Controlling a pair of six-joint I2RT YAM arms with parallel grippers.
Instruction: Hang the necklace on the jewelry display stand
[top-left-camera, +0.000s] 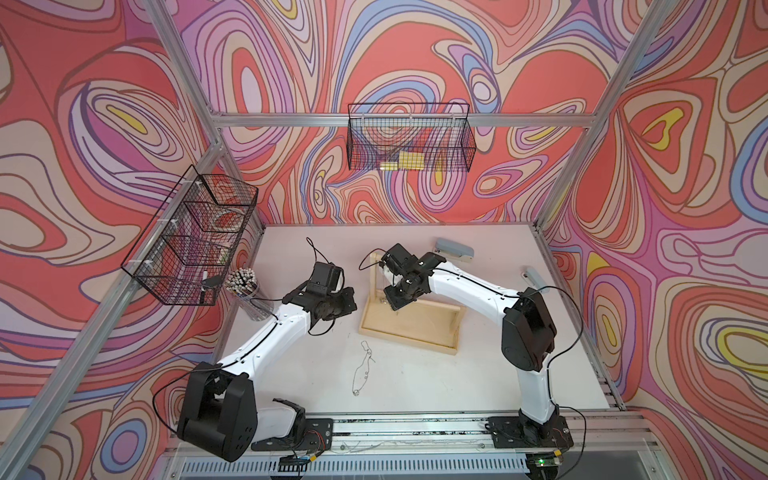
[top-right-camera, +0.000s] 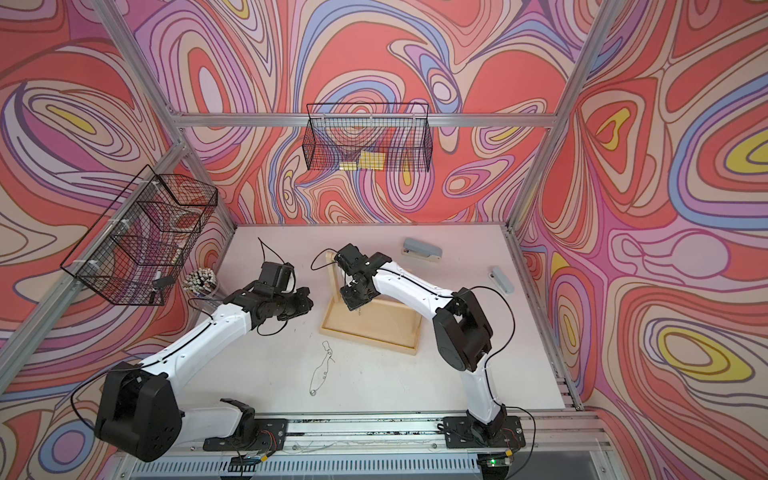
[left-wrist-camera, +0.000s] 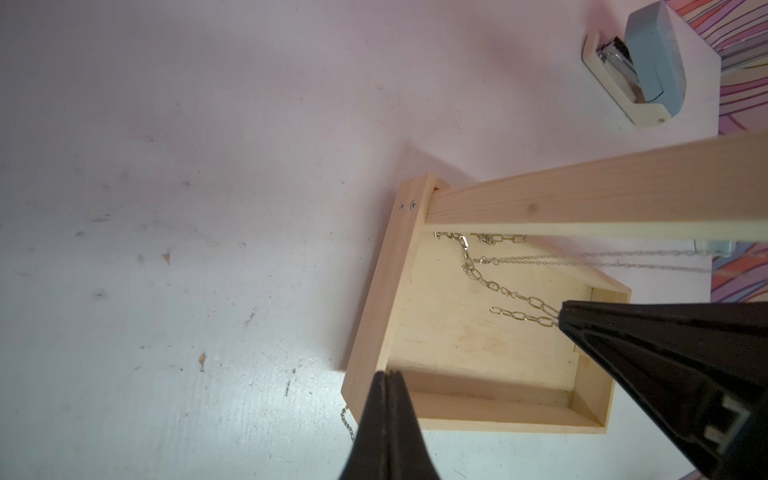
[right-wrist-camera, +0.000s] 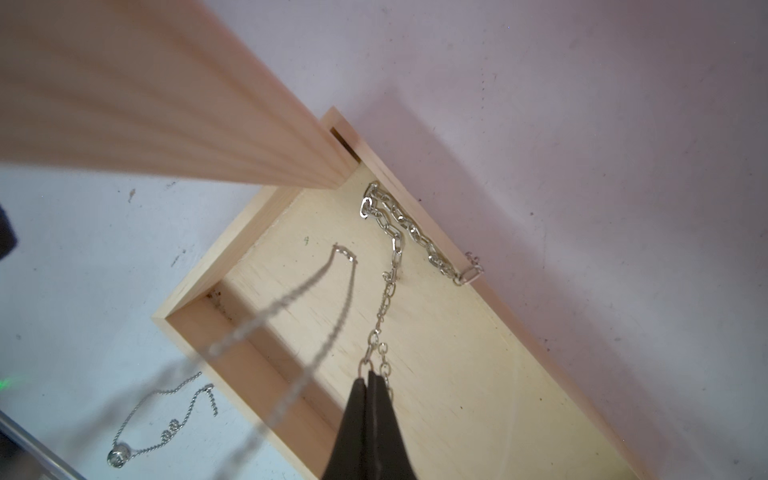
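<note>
The wooden jewelry stand (left-wrist-camera: 368, 320) is a tray with an upright and crossbar (left-wrist-camera: 600, 184), chains draped down into it. My right gripper is shut over the tray, with chain links (right-wrist-camera: 373, 340) at its fingertips; whether it grips them is unclear. In the left wrist view its black fingers reach in from the right to a hanging chain. My left gripper is shut at the stand's left side, nothing visible between its fingers. A silver necklace with a pendant (right-wrist-camera: 118, 456) lies on the table in front of the stand.
A stapler (left-wrist-camera: 652, 60) stands behind the stand. A pot of white sticks (top-left-camera: 241, 281) is at the left, wire baskets (top-left-camera: 190, 256) above it. The table's front and left middle (left-wrist-camera: 176, 240) are mostly clear.
</note>
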